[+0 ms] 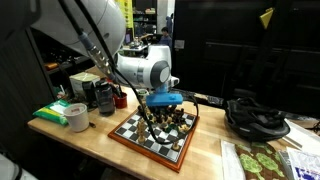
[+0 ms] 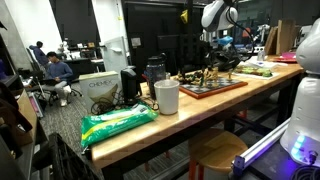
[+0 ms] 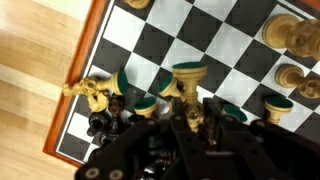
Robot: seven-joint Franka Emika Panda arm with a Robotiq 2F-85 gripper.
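In the wrist view, my gripper is shut on a light wooden chess piece (image 3: 188, 72), whose green felt base points away from the fingers. The chessboard (image 1: 127, 130) lies on the wooden table, and the gripper (image 1: 165, 99) is over its middle in exterior view 1. A light knight (image 3: 92, 88) lies on its side near the board's edge, with dark pieces (image 3: 99, 122) clustered beside it. More light pieces (image 3: 305, 38) are at the upper right. The fingers partly cover the held piece, and its lower end is hidden.
A white cup (image 1: 77, 117) and a green bag (image 1: 52, 111) are at the table's left. To the right are a black bag (image 1: 257, 117) and a patterned sheet (image 1: 260, 162). Bare tabletop (image 1: 205, 155) shows right of the board.
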